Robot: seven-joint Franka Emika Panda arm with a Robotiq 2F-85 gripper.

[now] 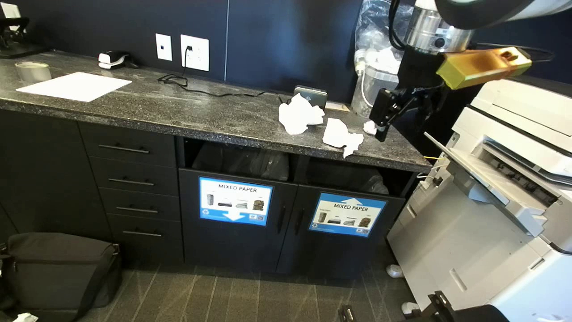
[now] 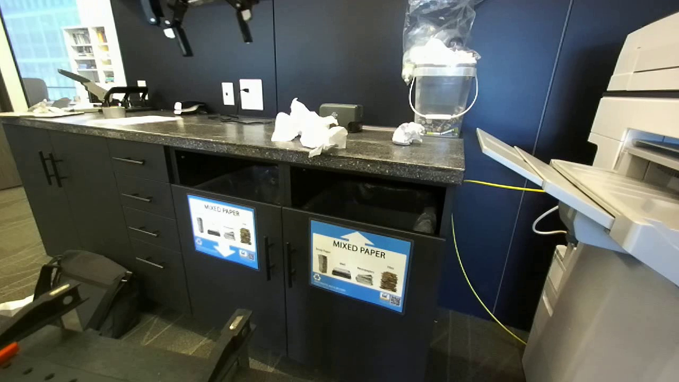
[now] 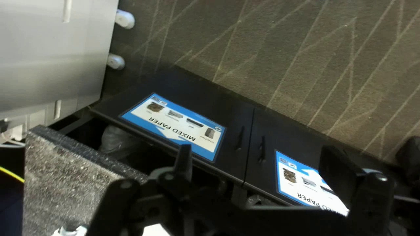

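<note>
My gripper point(image 2: 216, 44) hangs open above the counter in exterior view 2, its two fingers spread and nothing between them. In the wrist view, one finger point(image 3: 184, 162) stands well apart from the other. Crumpled white paper point(image 1: 300, 114) lies on the counter point(image 1: 230, 115) toward its right end, beside a torn piece point(image 1: 342, 135) reaching the front edge. A smaller paper ball point(image 2: 407, 133) sits farther right, by the clear bucket point(image 2: 441, 95); in exterior view 1 the gripper partly hides it. White scraps show at the bottom of the wrist view.
Two bin openings are under the counter, behind doors with "Mixed Paper" signs point(image 1: 347, 214). A printer point(image 1: 456, 241) stands close on the right. A small dark box point(image 2: 341, 115) sits behind the papers. Farther left, a flat white sheet point(image 1: 75, 86) lies on mostly clear counter.
</note>
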